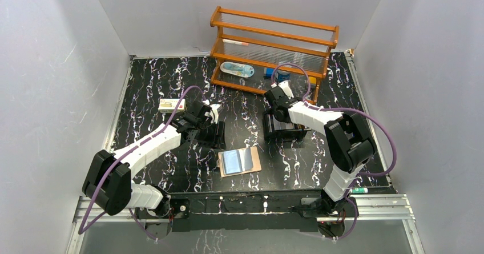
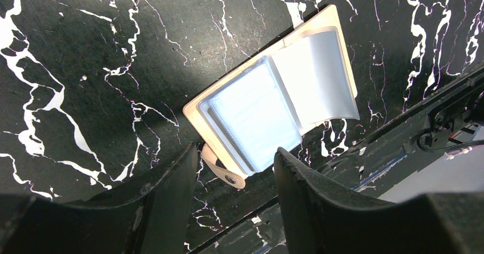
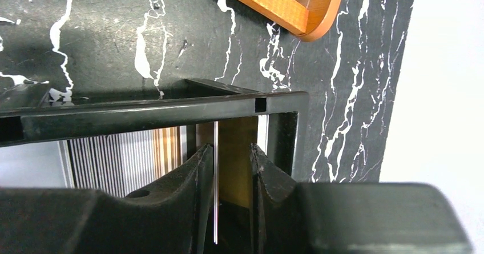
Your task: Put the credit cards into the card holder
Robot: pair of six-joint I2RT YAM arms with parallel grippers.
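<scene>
Lying spread on the table is the tan card holder (image 2: 191,107) with clear sleeves and a snap strap at one corner. My left gripper hangs above it, open and empty. At the right, my right gripper reaches down into a black box. Its fingers stand apart there. Between them a thin upright card (image 3: 216,180) shows edge-on, close beside the left finger and clear of the right one. Whether it touches the left finger I cannot tell. From above, the arm hides the card.
Several pale and striped items (image 3: 108,157) fill the box left of the fingers. Behind it stands a wooden rack (image 1: 274,20) holding a blue-white item (image 1: 237,69). A small white box (image 1: 171,105) sits at the left. Bare table lies between card holder and black box.
</scene>
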